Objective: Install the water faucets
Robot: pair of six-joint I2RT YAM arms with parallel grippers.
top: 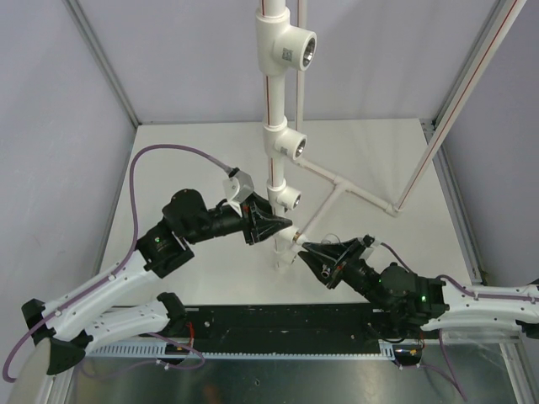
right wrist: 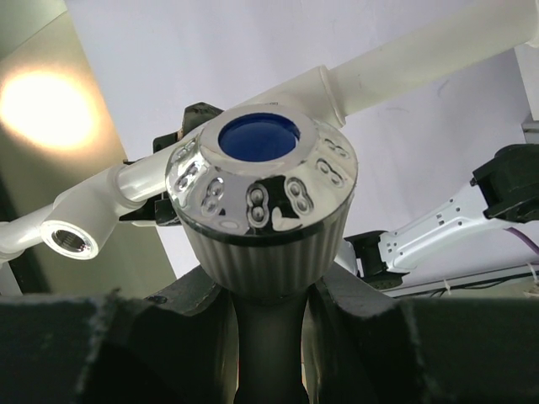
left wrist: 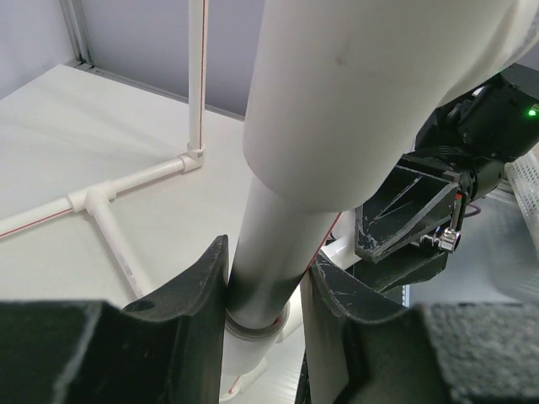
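The white vertical pipe (top: 275, 93) carries side fittings with threaded openings. My left gripper (top: 274, 225) is at the pipe's lower part; in the left wrist view its fingers surround the pipe (left wrist: 274, 244) just below a fitting. My right gripper (top: 316, 257) is beside the lowest fitting, and in the right wrist view its fingers are closed around the stem below a chrome faucet head (right wrist: 261, 194) with a blue cap. How far the faucet sits into the fitting is hidden.
A branched white pipe frame (top: 354, 189) lies on the white board (top: 168, 160) behind the arms. An open threaded fitting (right wrist: 72, 236) shows left of the faucet. Side walls and metal rails border the workspace.
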